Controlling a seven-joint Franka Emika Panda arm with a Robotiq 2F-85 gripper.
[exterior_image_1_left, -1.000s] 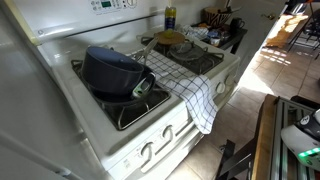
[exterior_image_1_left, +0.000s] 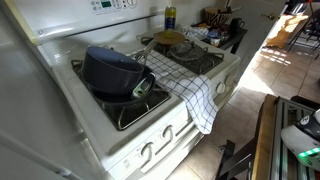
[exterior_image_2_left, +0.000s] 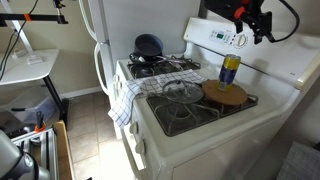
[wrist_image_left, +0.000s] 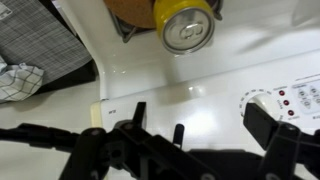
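Observation:
Open and empty, my gripper hangs over the white back edge of the stove, its two dark fingers wide apart in the wrist view. In exterior view 2 the arm (exterior_image_2_left: 235, 10) reaches across the top, above the control panel. A blue and yellow can (exterior_image_2_left: 229, 74) stands upright on a round brown board (exterior_image_2_left: 218, 96) on the rear of the stove. From above, the can (wrist_image_left: 186, 28) lies beyond the fingers, apart from them. A dark pot (exterior_image_1_left: 113, 72) sits on the other burner. A checkered towel (exterior_image_1_left: 186, 86) drapes between the burners and over the front edge.
A glass lid (exterior_image_2_left: 182, 92) lies near the board. The upright control panel (exterior_image_2_left: 222, 37) backs the stove. In exterior view 1, a counter with dark items (exterior_image_1_left: 215, 18) stands past the far end. Bare floor (exterior_image_1_left: 232, 125) is in front.

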